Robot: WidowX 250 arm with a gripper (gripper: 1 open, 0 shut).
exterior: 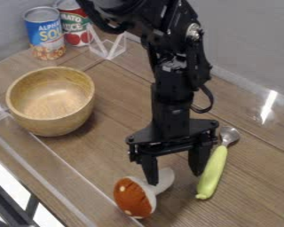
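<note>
My black gripper (pixel 173 164) hangs low over the table with its two fingers apart and the end of the toy mushroom's pale stem seen between them. Just below and left of it lies a toy mushroom (pixel 134 198) with an orange, white-spotted cap and a pale stem, on its side. Right of the gripper lies a spoon-like tool (pixel 211 175) with a pale yellow-green handle and a metal head, partly behind the right finger.
A wooden bowl (pixel 50 120) sits at the left. At the back left stand two cans, a blue one (pixel 45 35) and a red one (pixel 77 32). The table's front left edge shows; the back right is clear beside the wall.
</note>
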